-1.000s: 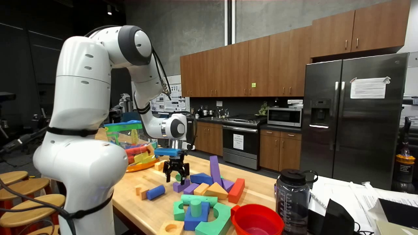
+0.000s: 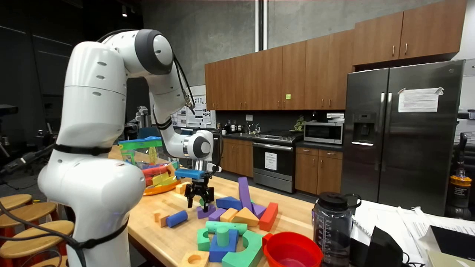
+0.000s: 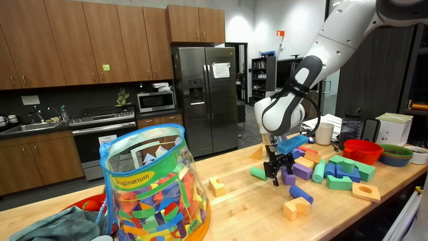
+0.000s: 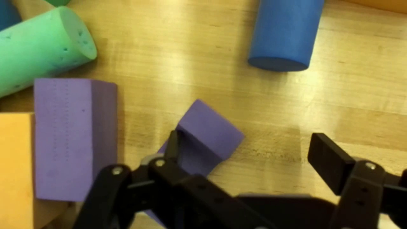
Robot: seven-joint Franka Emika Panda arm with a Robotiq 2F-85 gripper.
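Observation:
My gripper is open just above the table, its two dark fingers spread wide with nothing held between them. In the wrist view a purple block lies angled under the left finger, which covers part of it. Bare wood fills the space by the right finger. Farther left is another purple block, against a yellow-orange block. A green cylinder lies at upper left, and a blue cylinder lies at the top. From the second exterior view, the purple block stands close beside the fingers.
A clear bag full of blocks stands at one end of the table. Several blocks crowd the other end, near a red bowl and a dark bottle. Open wood lies between bag and gripper.
My gripper has shifted very slightly left and down in the first exterior view. The blocks appear where they were.

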